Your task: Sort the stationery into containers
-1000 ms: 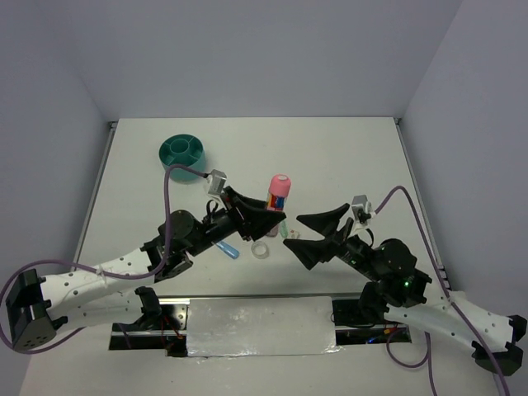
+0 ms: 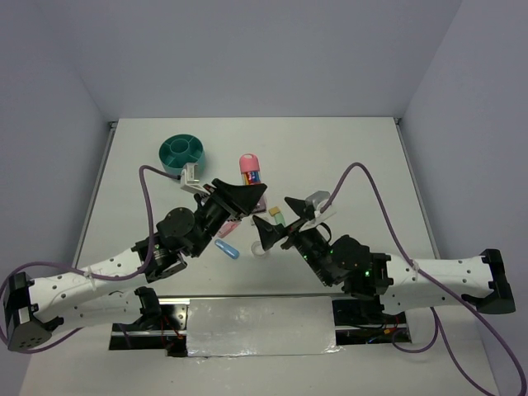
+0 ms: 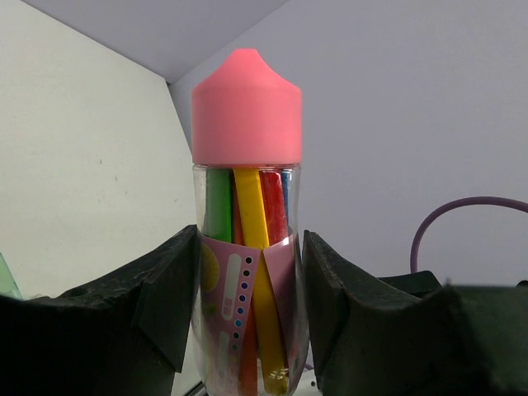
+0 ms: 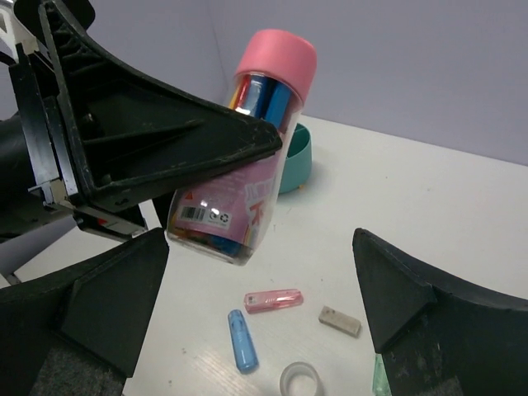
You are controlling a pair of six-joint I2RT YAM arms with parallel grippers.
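A clear bottle with a pink cap (image 3: 247, 115), full of coloured pens, is gripped round its lower body by my left gripper. In the right wrist view the bottle (image 4: 235, 194) hangs tilted above the table. My right gripper stands open, its fingers apart and nothing between them. Beyond it on the table lie a pink item (image 4: 273, 300), a blue item (image 4: 242, 341), a small grey block (image 4: 339, 321), a clear ring-shaped roll (image 4: 299, 381) and a green piece (image 4: 380, 378), partly behind a right finger.
A teal round container (image 2: 182, 155) with inner compartments stands at the back left. The table's back right area is free. Both arms are close together over the middle, and a grey wall rises behind the table.
My left gripper has moved left with the bottle. My right gripper has moved left as well and remains open. More of the table's small items show now.
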